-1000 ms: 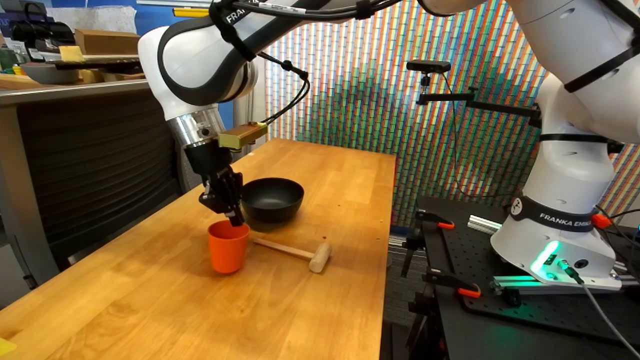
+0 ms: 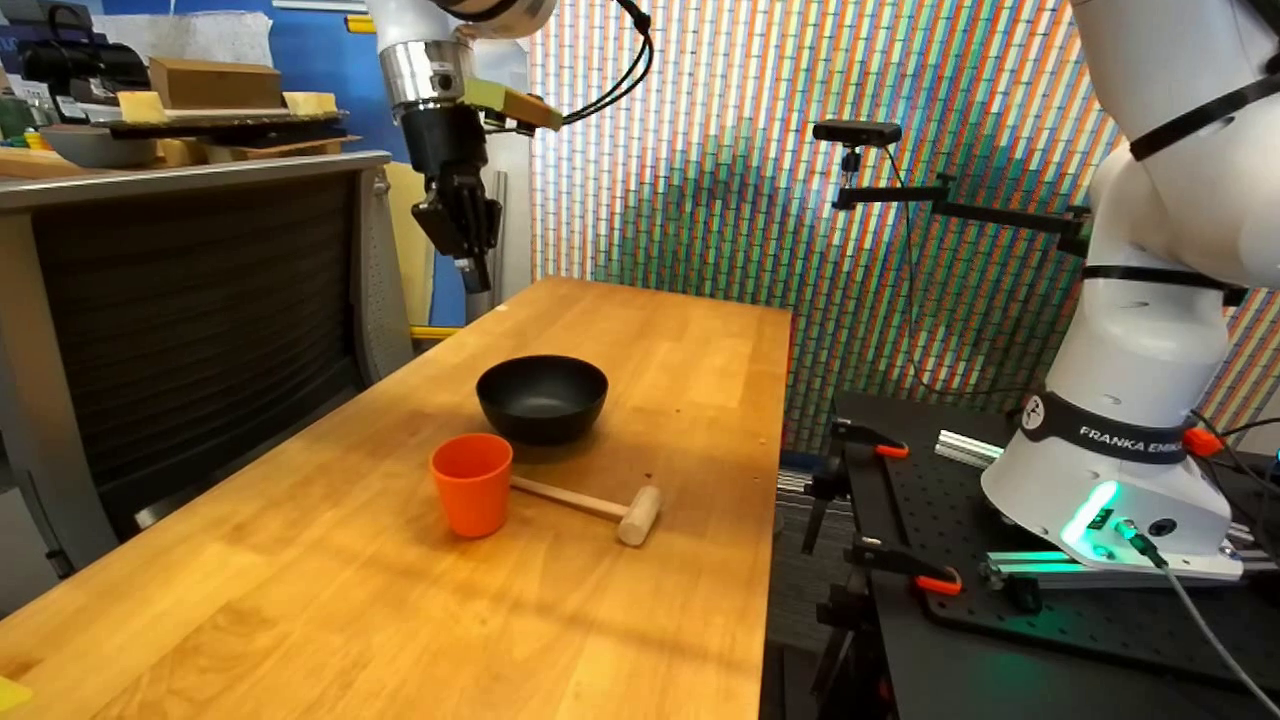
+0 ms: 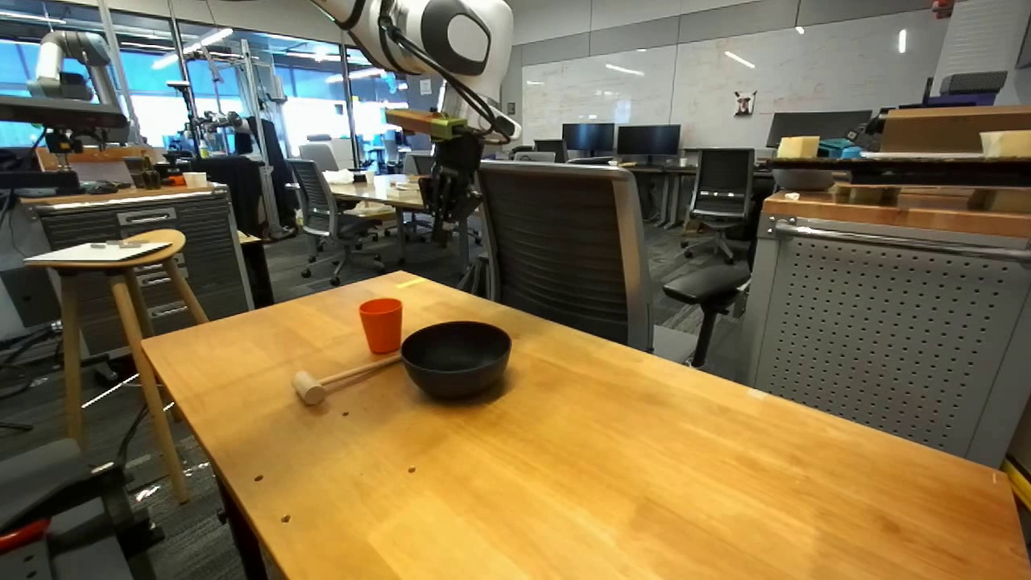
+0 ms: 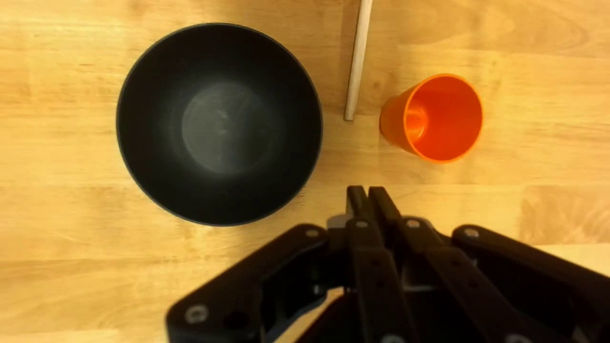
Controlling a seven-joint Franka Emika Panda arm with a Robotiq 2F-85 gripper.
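My gripper [image 2: 477,278] hangs well above the table, fingers pointing down. In the wrist view the fingertips [image 4: 355,197] lie close together; the gripper is shut, and I can make out nothing between them. Below stands an orange cup [image 2: 471,486], upright and apart from the gripper, its visible inside empty. Beside it is a black bowl [image 3: 456,359], also empty. A wooden mallet [image 2: 576,496] lies on the table, its head [image 2: 641,516] toward the robot base's side. The handle [image 4: 357,60] runs between cup and bowl in the wrist view.
The wooden table [image 2: 360,624] is otherwise largely clear. An office chair [image 3: 570,251] stands close to one long edge. A cabinet [image 3: 889,319] is beyond it. The robot's base [image 2: 1104,444] is mounted on a separate black table.
My gripper has risen from just over the cup's rim to high above the table. The cup has shifted slightly toward the bowl and mallet. Bowl and mallet have not visibly moved.
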